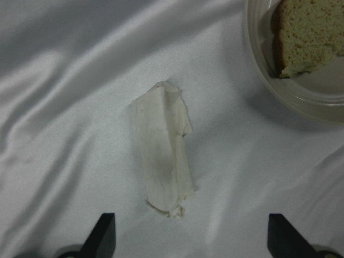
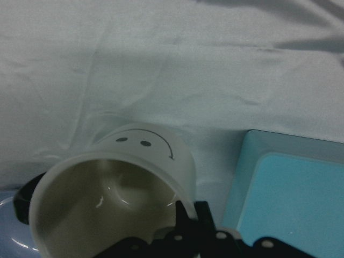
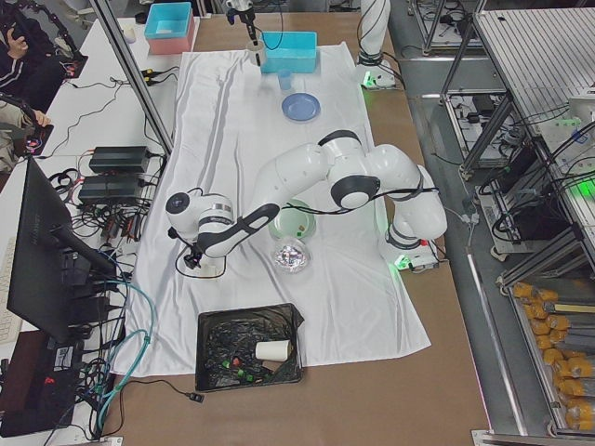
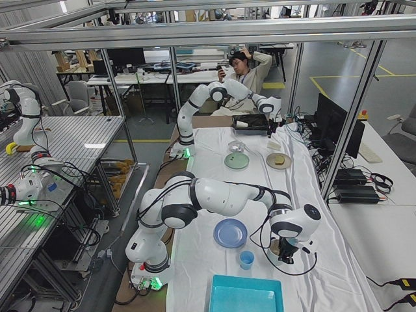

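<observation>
A white mug with a smiley face [image 2: 141, 141] is gripped at its rim by my right gripper, which is shut on it; in the left camera view the mug [image 3: 255, 54] is raised at the far end, by the blue tray [image 3: 292, 58]. In the left wrist view my left gripper stands open above a crumpled pale tissue [image 1: 161, 145], beside a plate [image 1: 258, 64] holding a slice of bread [image 1: 303, 35].
A blue plate [image 3: 300, 106] and a blue cup [image 4: 246, 259] are near the right arm. A green plate [image 4: 236, 160], a clear bowl [image 3: 290, 255] and a black bin [image 3: 214, 344] occupy the other end of the cloth.
</observation>
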